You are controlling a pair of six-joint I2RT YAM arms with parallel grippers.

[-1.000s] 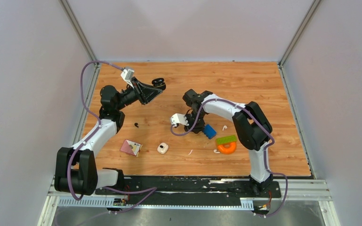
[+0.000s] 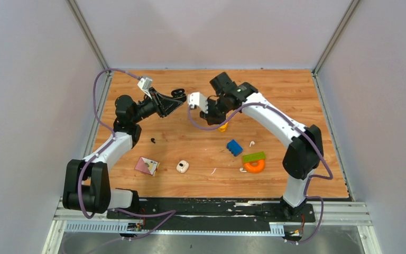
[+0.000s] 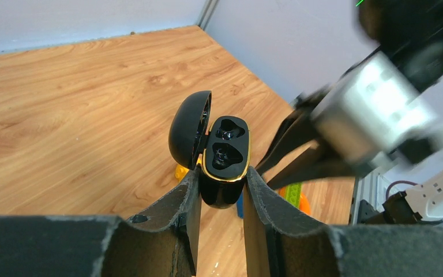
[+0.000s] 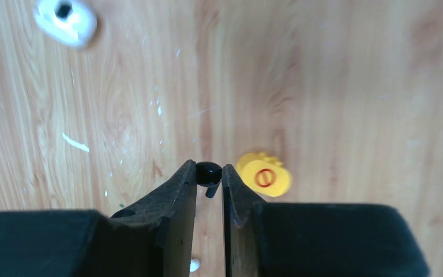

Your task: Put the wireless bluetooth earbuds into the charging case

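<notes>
The black charging case [image 3: 225,156], lid raised and both cavities empty, is held upright in my left gripper, high at the back left in the top view [image 2: 178,94]. My right gripper is shut on a black earbud [image 4: 208,171], above the table just right of the case. A small black piece, probably the other earbud [image 2: 153,140], lies on the table at the left.
A white case [image 2: 182,166], a pink card box [image 2: 146,165], a blue brick [image 2: 234,147], a green brick [image 2: 254,156], an orange ring [image 2: 254,168] and a yellow toy [image 4: 263,176] lie on the table [image 2: 280,90].
My right gripper has lifted off the table with the earbud and moved toward the back. The left gripper with the case is almost unchanged.
</notes>
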